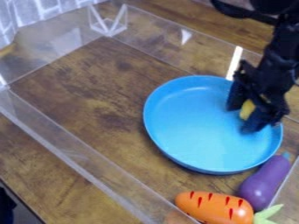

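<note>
A blue plate [198,127] sits on the wooden floor of a clear-walled area. At its upper right my black gripper [253,109] is down low, with a yellow object [246,109] between or behind its fingers, mostly hidden by them. Whether the fingers are closed on it cannot be seen clearly.
An orange toy carrot [212,206] and a purple toy eggplant [264,182] lie below the plate. The left part of the wooden surface [76,74] is bare, bordered by clear plastic walls.
</note>
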